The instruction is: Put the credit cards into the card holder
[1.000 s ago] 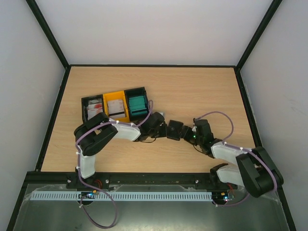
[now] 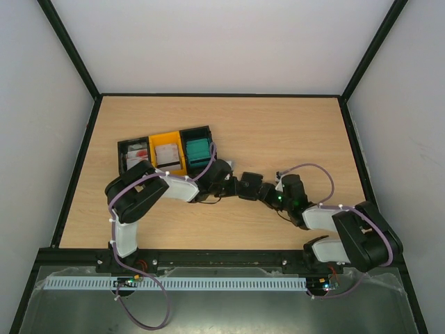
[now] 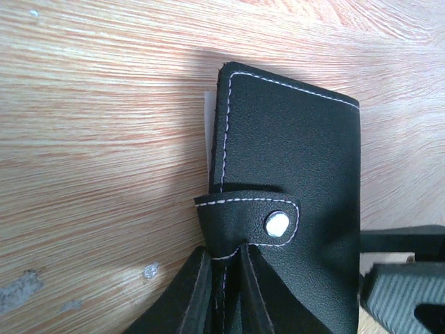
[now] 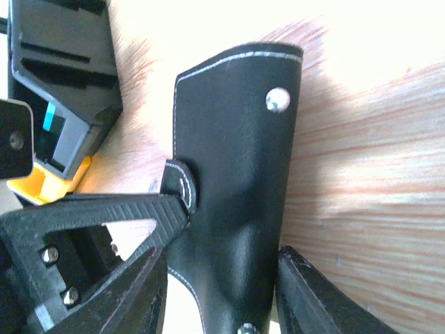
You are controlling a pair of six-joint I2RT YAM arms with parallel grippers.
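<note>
The black card holder point(image 2: 249, 186) is held up off the table between the two grippers; in the left wrist view its stitched cover and snap strap show. My left gripper is shut on the holder's edge at the strap point(image 3: 249, 217). A pale, card-like sliver point(image 3: 208, 125) shows along that same edge, above the strap. In the right wrist view, my right gripper is part open, its fingertips on either side of the near end of the holder point(image 4: 233, 146). Whether both touch it is hard to tell. Any cards inside are hidden.
To the back left stand a left black bin point(image 2: 122, 157), a yellow bin point(image 2: 174, 136) and a right black bin point(image 2: 199, 131); pale items fill the first two, teal ones the third. A small whitish piece point(image 2: 231, 165) shows behind the left gripper. The table's back right is clear.
Over the last second the left gripper and the holder shifted slightly left. The right arm has gone slightly left, its gripper still near the holder.
</note>
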